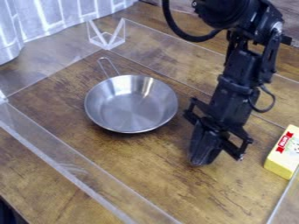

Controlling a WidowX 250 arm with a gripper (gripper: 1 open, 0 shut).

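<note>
A black robot arm comes down from the top right, and its gripper (205, 149) is low over the wooden table, just right of a steel pan (131, 103). The gripper looks shut; anything between its fingertips is too dark to make out. The pan rests with its thin handle pointing to the upper left.
A yellow box (282, 154) with a red and white label lies at the right edge. A small clear plastic object (107, 33) stands at the back left, near a pale curtain. Clear plastic walls run along the left. The table's front middle (140, 175) is bare.
</note>
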